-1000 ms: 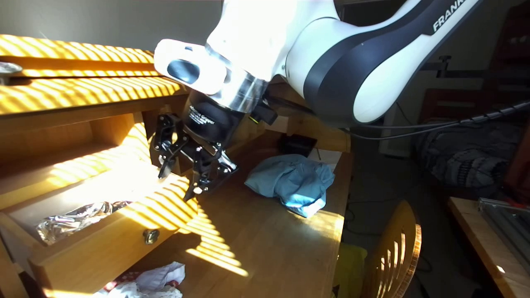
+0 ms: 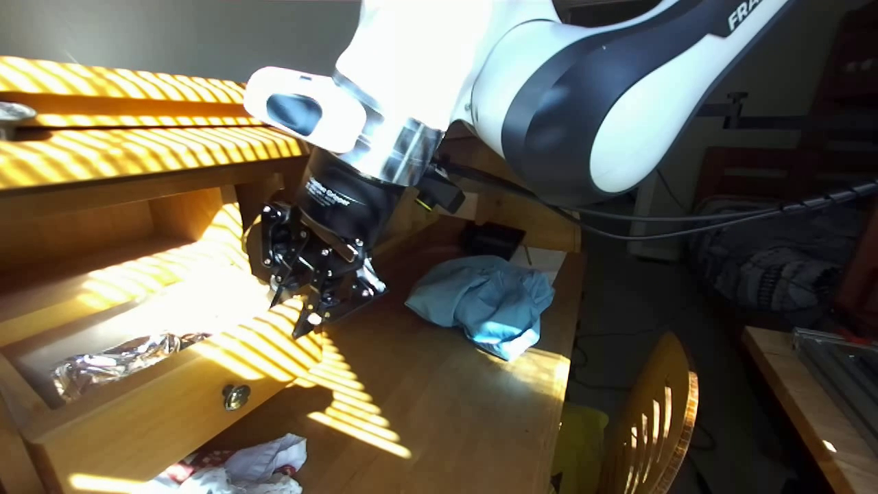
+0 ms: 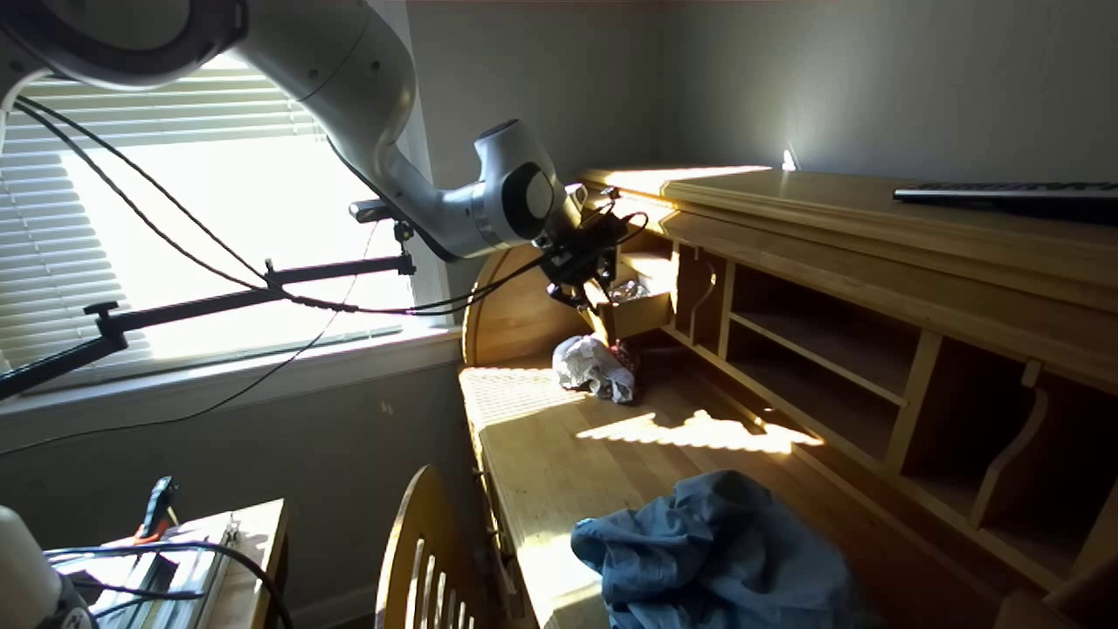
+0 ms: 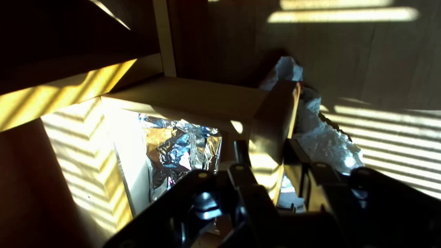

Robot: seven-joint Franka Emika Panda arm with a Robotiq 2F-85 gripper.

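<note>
The wooden drawer [image 2: 156, 412] stands partly pulled out of the desk's hutch, its round metal knob [image 2: 236, 396] on the front. My gripper [image 2: 288, 311] is shut on the top edge of the drawer's front panel. In the wrist view one finger [image 4: 242, 153] is on the inner side and the other finger [image 4: 294, 153] on the outer side, with the panel [image 4: 273, 120] between them. A crinkled shiny foil packet [image 4: 177, 148] lies inside the drawer. Exterior view 2 shows the gripper [image 3: 587, 299] at the drawer from farther off, its fingertips hard to make out.
Crumpled white and red cloth or wrapping [image 2: 259, 465] lies on the desktop just below the drawer front. A blue cloth [image 2: 485, 296] lies farther along the desk [image 2: 428, 412], with bare wood between. Open cubbies [image 3: 817, 325] line the hutch. A wooden chair [image 2: 658, 412] stands beside the desk.
The gripper's fingers have closed from wider apart onto the drawer front. Drawer and knob have shifted a little left in exterior view 1, into the hutch, and the arm has moved slightly left too.
</note>
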